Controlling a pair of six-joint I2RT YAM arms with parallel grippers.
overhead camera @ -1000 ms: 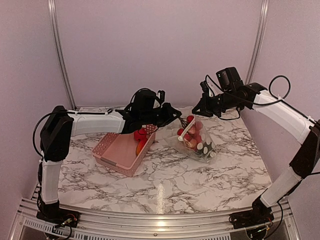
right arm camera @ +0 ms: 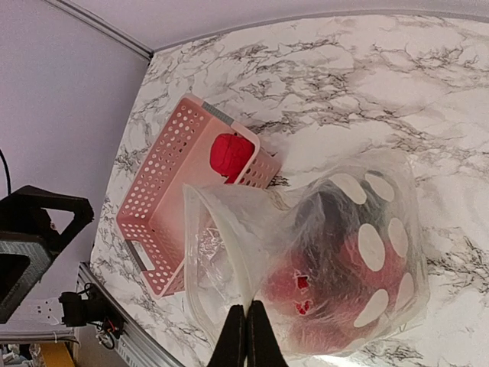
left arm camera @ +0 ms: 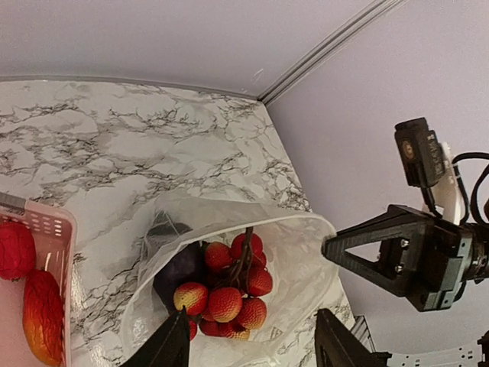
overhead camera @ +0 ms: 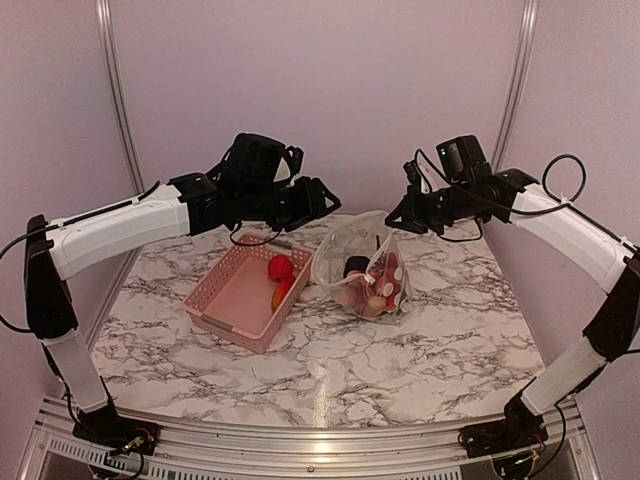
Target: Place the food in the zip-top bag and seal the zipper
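The clear zip bag (overhead camera: 350, 250) holds red round fruits (left arm camera: 225, 304), a dark purple item (left arm camera: 176, 271) and a stem-like bunch. My right gripper is shut on the bag's rim at its right. My left gripper (overhead camera: 322, 200) hangs above and left of the bag, open, with nothing between its fingers. In the pink basket (overhead camera: 225, 300) lie a red round vegetable (overhead camera: 281, 268) and an elongated orange-red one (left arm camera: 42, 313).
The marble table (overhead camera: 230, 385) is clear in front of the basket and bag, and at the back right. Walls close in the sides and back.
My left gripper has risen up and to the left, away from the bag's mouth. The bag's mouth shows wider and its contents sit lower. The right arm is nearly unchanged.
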